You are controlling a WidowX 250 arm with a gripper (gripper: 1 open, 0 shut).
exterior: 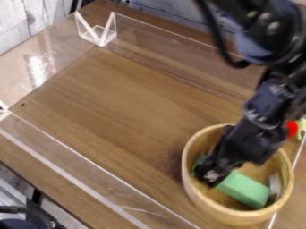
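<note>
A wooden bowl [199, 196] sits at the lower right of the table. A green block [245, 190] lies inside it, with a small grey object [273, 185] at the bowl's right side. My black gripper [216, 164] reaches down into the left part of the bowl, at the upper-left end of the green block. The fingers are blurred, and I cannot tell whether they hold the block.
A red object [292, 128] lies behind the bowl at the right edge. Clear acrylic barriers [98, 34] line the table's sides. The middle and left of the wooden table [120, 107] are clear.
</note>
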